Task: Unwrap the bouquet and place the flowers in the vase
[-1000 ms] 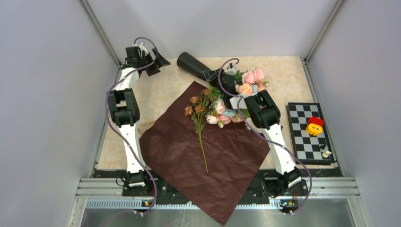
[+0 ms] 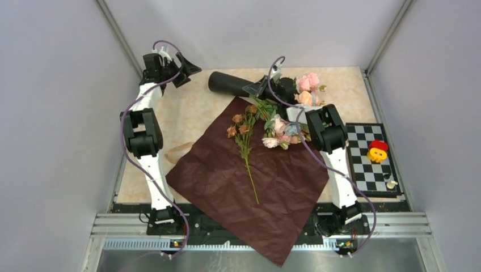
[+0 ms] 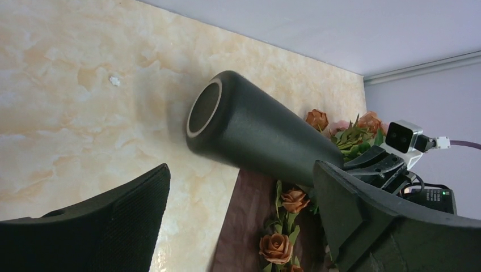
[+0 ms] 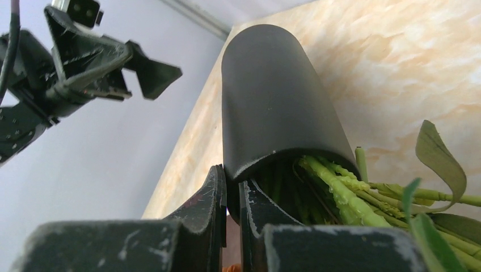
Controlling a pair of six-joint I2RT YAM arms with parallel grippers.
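The black vase (image 2: 227, 84) is held on its side above the back of the table. Its closed base (image 3: 204, 107) faces my left gripper, which stands open and apart from it, nothing between its fingers. My right gripper is shut on the wall at the vase's mouth. Green stems (image 4: 334, 184) run into that mouth in the right wrist view; how deep they reach is hidden. Pink and peach flowers (image 2: 309, 82) spread beside and under the right arm. One long-stemmed spray of orange roses (image 2: 243, 129) lies outside the vase on the brown wrapping sheet (image 2: 227, 187).
A checkered board (image 2: 360, 164) with a red and yellow toy (image 2: 378, 151) sits at the right. The back wall is close behind the vase. Bare tabletop (image 2: 187, 119) shows between the left arm and the sheet.
The right gripper has moved right, and the vase has turned to lie more nearly parallel with the back wall. Sheet and flowers have shifted right. The left gripper has drifted slightly left.
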